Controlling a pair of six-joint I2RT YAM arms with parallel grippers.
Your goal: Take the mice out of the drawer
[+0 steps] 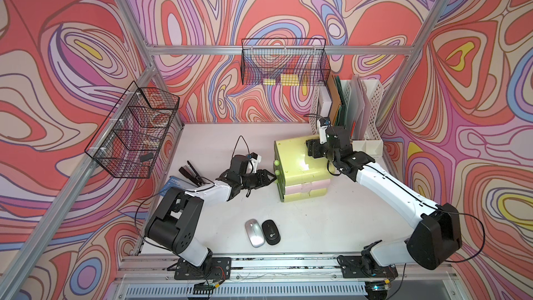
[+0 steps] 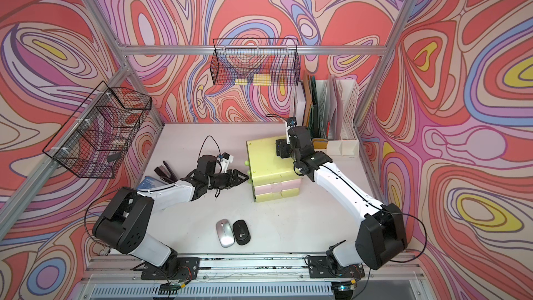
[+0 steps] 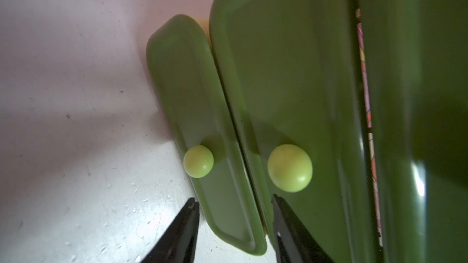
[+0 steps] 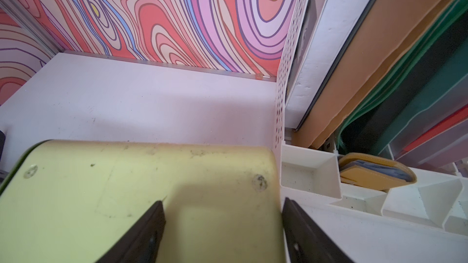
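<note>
A yellow-green drawer unit (image 1: 299,155) stands on the table, its drawer fronts facing left, with round knobs (image 3: 290,168). My left gripper (image 1: 266,176) is open just outside those fronts, nothing between its fingers; the lower knobs lie just beyond it in the left wrist view. My right gripper (image 1: 313,147) is open over the unit's top, near its back right edge. A silver mouse (image 1: 254,232) and a black mouse (image 1: 271,232) lie side by side on the table in front of the unit. The inside of the drawers is hidden.
A white organizer (image 4: 307,170) with folders stands at the back right. Dark pens or tools (image 1: 190,173) and a blue item lie at the left. Wire baskets (image 1: 283,64) hang at the back and left. The table's back left is mostly clear.
</note>
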